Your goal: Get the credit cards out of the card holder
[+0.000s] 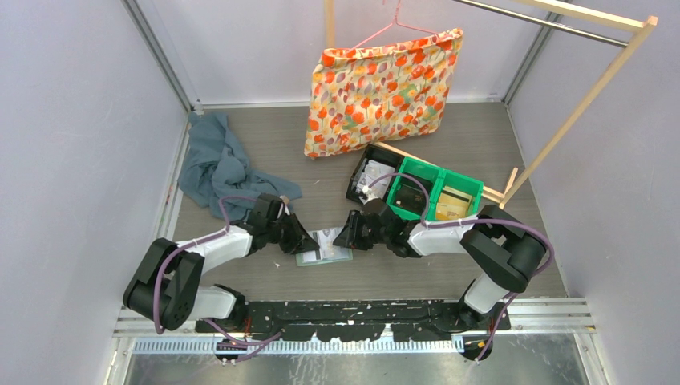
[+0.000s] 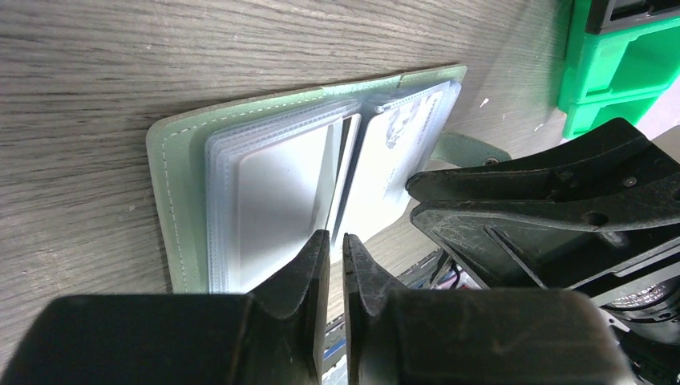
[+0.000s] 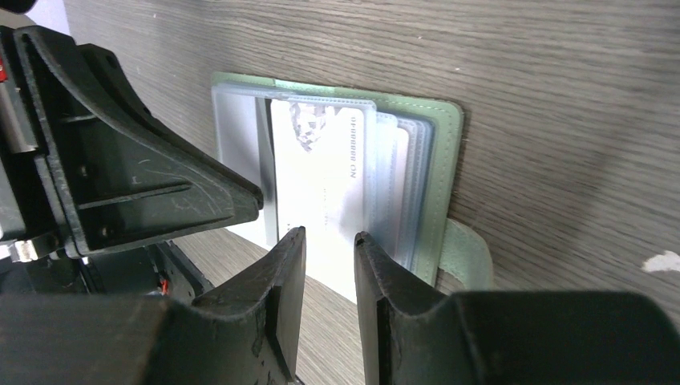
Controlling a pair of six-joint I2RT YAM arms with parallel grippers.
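The green card holder (image 1: 324, 258) lies open on the wooden table, as also in the left wrist view (image 2: 176, 200) and right wrist view (image 3: 441, 160). Clear sleeves hold white cards (image 2: 281, 192). My left gripper (image 1: 305, 243) hovers at the holder's left part, its fingertips (image 2: 336, 249) close to the sleeve edge, with a narrow gap between them. My right gripper (image 1: 345, 239) is at the holder's right part, its fingertips (image 3: 329, 249) part open over the card. No card shows clearly held by either.
Green and black bins (image 1: 473, 195) stand behind my right arm. A blue cloth (image 1: 216, 160) lies back left. A floral fabric bag (image 1: 377, 96) hangs at the back. Bare table surrounds the holder's front.
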